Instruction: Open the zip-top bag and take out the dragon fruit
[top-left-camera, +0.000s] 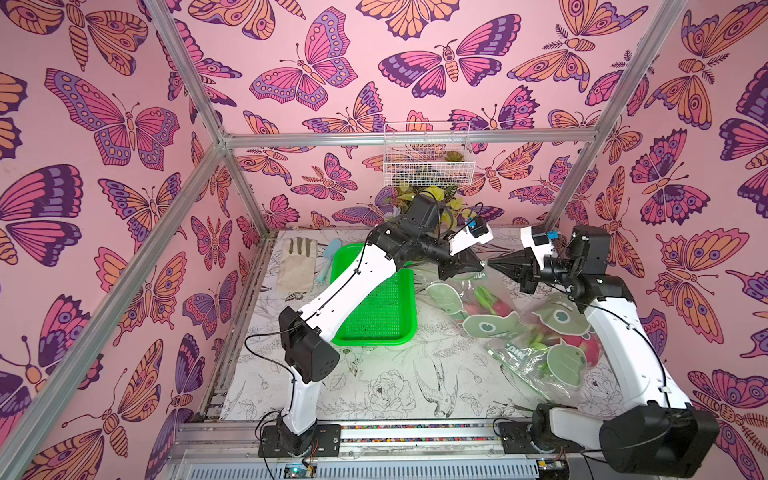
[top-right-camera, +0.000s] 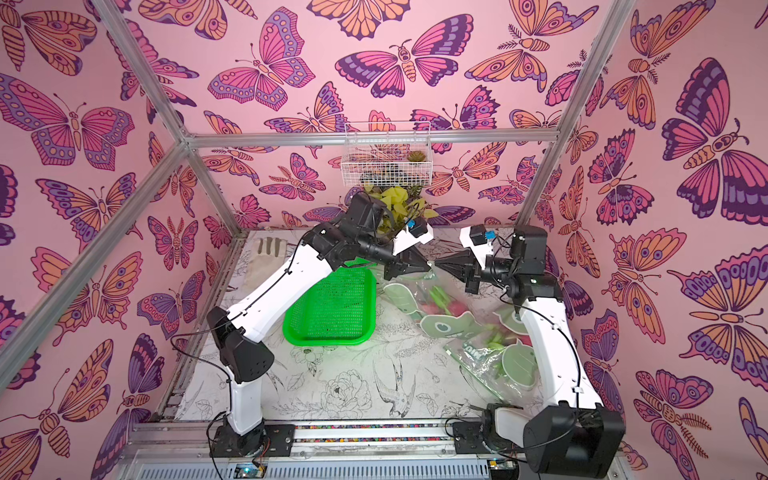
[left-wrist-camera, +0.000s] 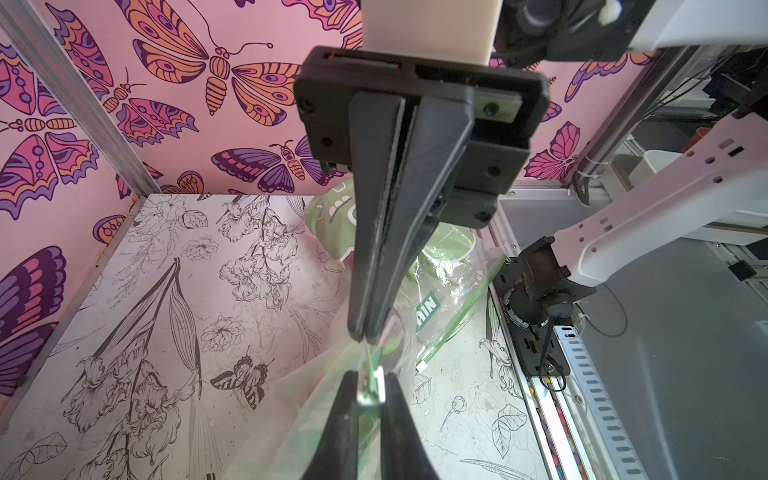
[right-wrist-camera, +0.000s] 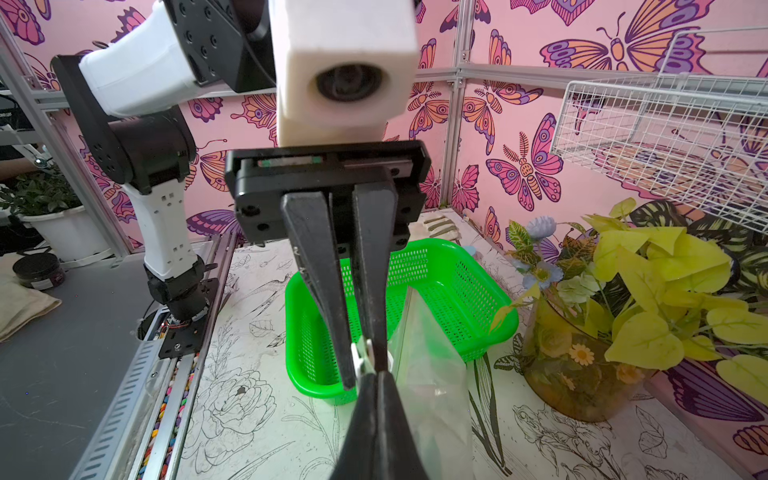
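Note:
Two zip top bags lie at the table's right. In the top left view, the farther bag (top-left-camera: 489, 302), with red dragon fruit (top-left-camera: 501, 308) and green stems showing through, has its top edge raised between my grippers. My left gripper is shut on that edge at a small white piece (right-wrist-camera: 364, 360). Facing it almost tip to tip, my right gripper is shut. A thin pale strip runs to its fingertips (left-wrist-camera: 364, 324) in the left wrist view; whether film lies between them cannot be told. The nearer bag (top-left-camera: 552, 356) lies flat, also with red fruit inside.
An empty green basket (top-left-camera: 409, 320) stands left of the bags, under my left arm. Behind are a vase (right-wrist-camera: 572, 368) of flowers and a wire rack (top-left-camera: 429, 172) on the wall. Gloves (top-left-camera: 297, 268) lie at the back left. The front middle of the table is clear.

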